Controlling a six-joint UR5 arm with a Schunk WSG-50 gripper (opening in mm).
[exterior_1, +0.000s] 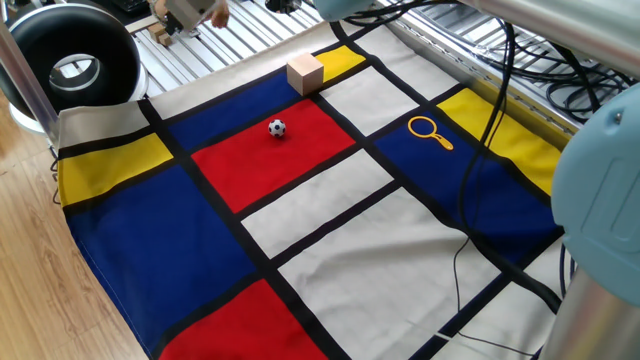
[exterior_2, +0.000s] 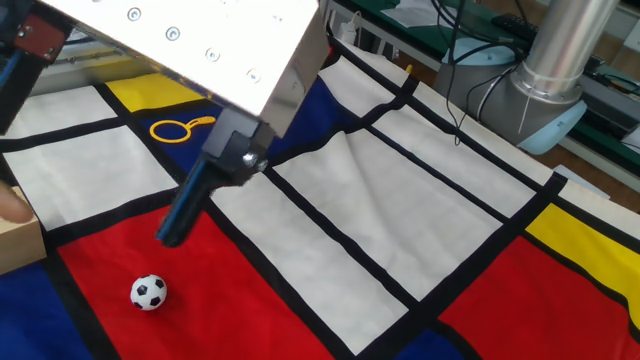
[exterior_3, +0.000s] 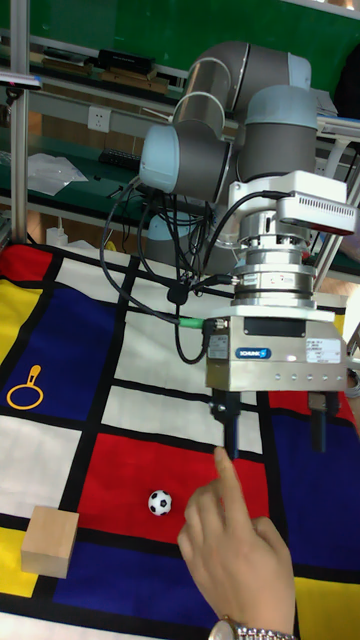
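My gripper (exterior_3: 276, 446) hangs above the cloth, its two dark fingers (exterior_3: 320, 425) wide apart with nothing between them. A small black-and-white ball (exterior_3: 160, 502) rests on a red patch; in exterior view 2 the ball (exterior_2: 149, 292) lies below and left of the nearer finger (exterior_2: 190, 200). A pale wooden cube (exterior_1: 305, 74) sits at the edge of blue and yellow patches. The yellow ring with a handle (exterior_1: 430, 132) lies flat on a blue patch. No gripper finger touches any of these objects.
A person's hand (exterior_3: 236, 555) reaches in, its index fingertip close to or against one gripper finger; contact is unclear. Black cables (exterior_1: 487, 150) hang over one side of the patterned cloth (exterior_1: 365, 270). Most of the cloth is bare.
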